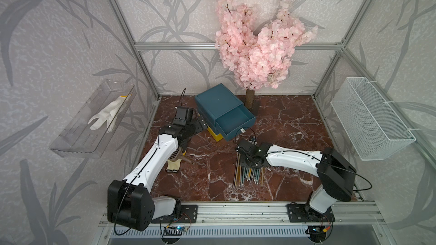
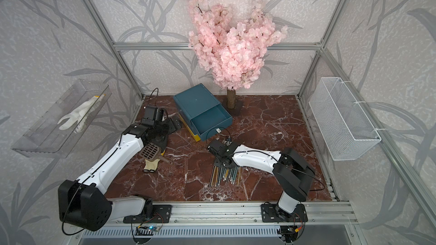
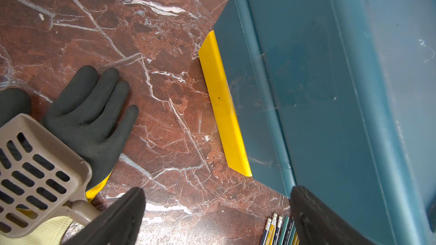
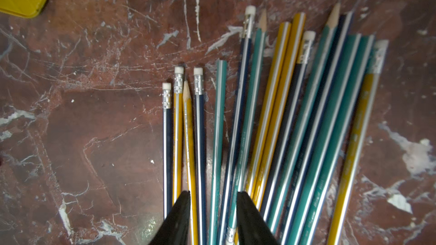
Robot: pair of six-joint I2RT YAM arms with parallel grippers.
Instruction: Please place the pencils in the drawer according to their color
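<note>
A row of pencils point(image 1: 247, 177), dark blue, yellow and teal, lies side by side on the marble table. Over them hangs my right gripper, part open; in the right wrist view its fingertips frame a yellow, a dark blue and a teal pencil, and none looks gripped. The blue drawer box point(image 1: 220, 102) stands behind, its blue drawer point(image 1: 235, 120) pulled out and the part of its floor that shows bare. A yellow front point(image 3: 224, 109) shows lower on the box. Left of the box, my left gripper is open, its fingers wide apart over bare table.
A dark glove point(image 3: 97, 113) and a brown slotted scoop point(image 3: 40, 172) lie on the left. The flower vase point(image 1: 249, 99) stands behind the box. A wire basket point(image 1: 372, 118) hangs at the right, a clear bin point(image 1: 75, 147) at the left. Table right of the box is clear.
</note>
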